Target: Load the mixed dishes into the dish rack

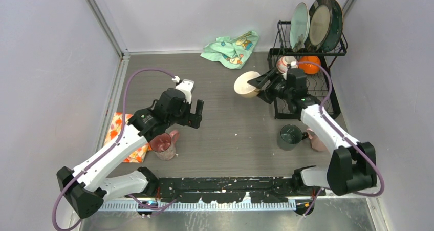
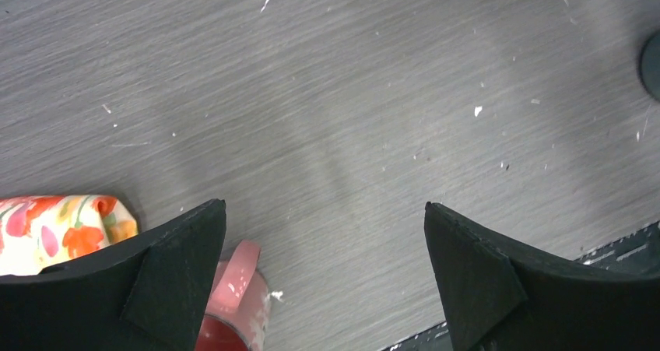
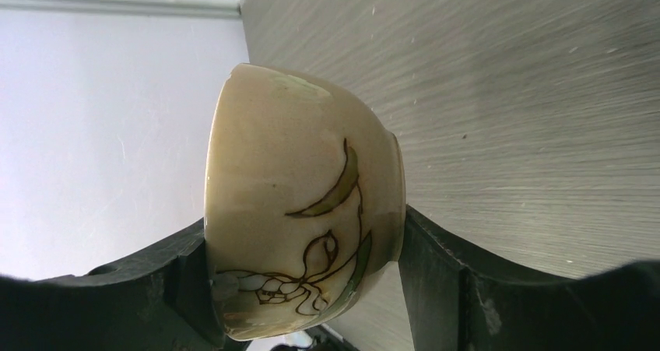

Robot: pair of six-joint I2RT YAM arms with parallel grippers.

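A cream bowl with a painted plant [image 3: 303,195] is held on its side by my right gripper [image 1: 261,87], which is shut on it, left of the black dish rack [image 1: 332,95]. My left gripper [image 1: 195,111] is open and empty, above a pink mug [image 1: 163,146]. The rack holds several plates [image 1: 299,26] upright on top and bowls below, an orange one [image 1: 309,64] among them. A dark green mug [image 1: 289,138] and a pink vessel [image 1: 317,144] stand in front of the rack.
A green cloth [image 1: 233,49] lies at the back; a floral cloth [image 1: 117,128] at the left. The middle of the table is clear.
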